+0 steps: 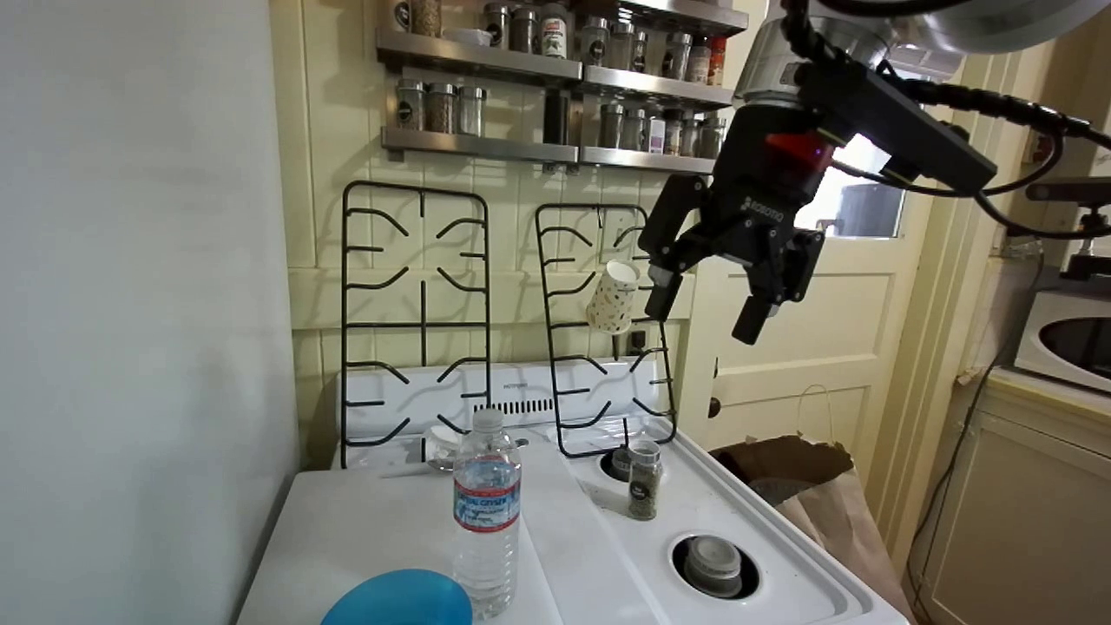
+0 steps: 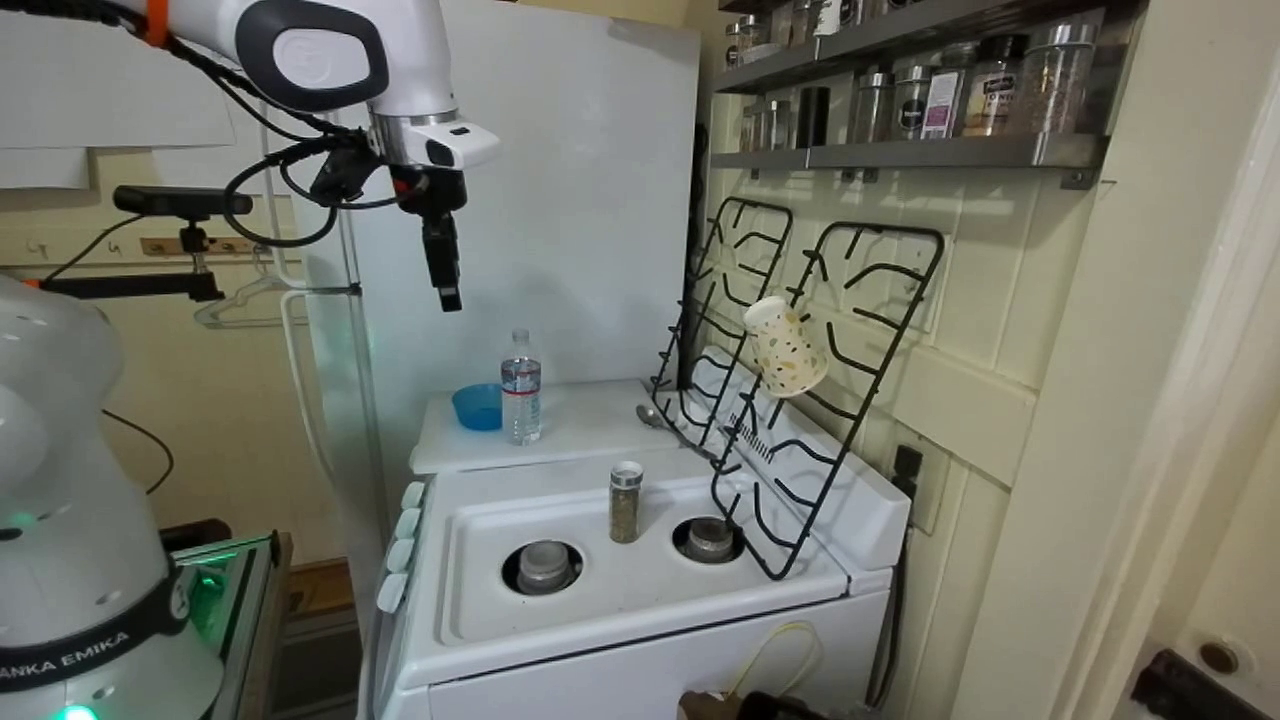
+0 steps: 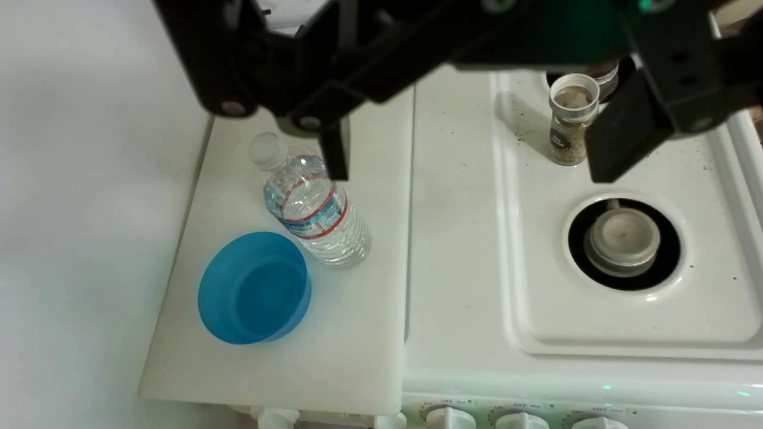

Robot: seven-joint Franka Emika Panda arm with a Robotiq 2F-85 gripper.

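Observation:
High over the stove, my gripper (image 1: pixel 705 317) points downward and stands open, its two fingers wide apart with nothing between them. A clear water bottle (image 3: pixel 315 207) with a blue and red label is upright on the white board left of the burners. Beside it sits a blue bowl (image 3: pixel 254 287), which looks empty. A glass spice jar (image 2: pixel 625 502) stands on the stovetop between two burners. The patterned paper cup (image 2: pixel 786 348) hangs tilted on one of the black grates leaning at the back.
Black burner grates (image 1: pixel 417 325) lean against the wall behind the stove. Shelves of spice jars (image 1: pixel 479 146) hang above. A spoon (image 2: pixel 651 416) lies at the board's back. The fridge wall (image 1: pixel 135 312) bounds the left side, and a paper bag (image 1: pixel 823 500) stands to the right.

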